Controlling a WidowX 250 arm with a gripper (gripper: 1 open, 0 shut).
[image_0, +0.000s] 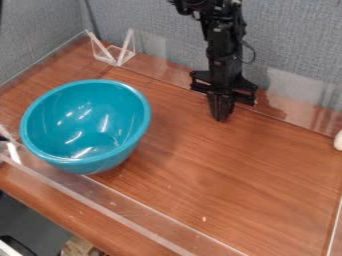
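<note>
My black gripper (222, 105) is at the back of the wooden tabletop (227, 180), low near the clear back strip, with its fingers close together and nothing visible between them. A turquoise bowl (84, 128) sits on the left of the table, apart from the gripper.
A clear plastic holder (112, 49) stands at the back left. A small white object (337, 140) is at the right edge. Clear strips border the table, with grey walls behind. The middle and front right of the table are clear.
</note>
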